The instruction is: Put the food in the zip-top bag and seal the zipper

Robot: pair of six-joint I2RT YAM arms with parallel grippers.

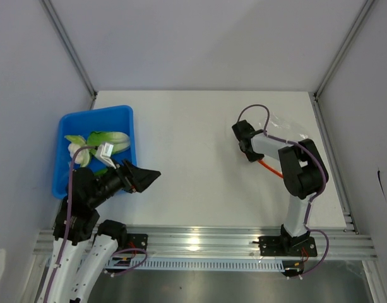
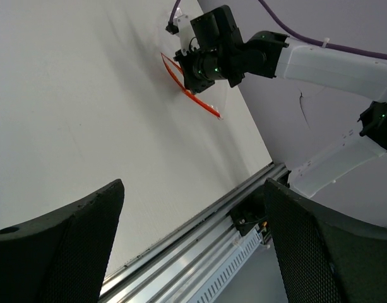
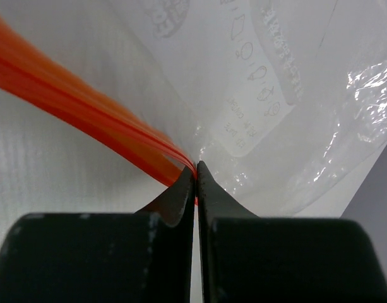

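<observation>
At the right of the table lies the clear zip top bag (image 1: 294, 130), its orange-red zipper edge (image 1: 270, 168) facing the front. My right gripper is shut on that orange edge, pinching the thin strip between its fingertips; printed drawings show on the clear film behind. In the left wrist view the orange strip (image 2: 202, 104) bends at the right gripper. Over the table's left side, my left gripper (image 1: 146, 180) stands open, nothing between its fingers. Vegetables, a pale green-white one (image 1: 109, 140) and a white-and-green one (image 1: 78, 151), rest in the blue bin (image 1: 131, 120).
The blue bin sits at the table's left edge, partly behind the left arm (image 1: 86, 196). Bare white tabletop (image 1: 187, 151) fills the middle. A metal rail (image 1: 193, 238) runs along the front, and grey walls enclose the sides and back.
</observation>
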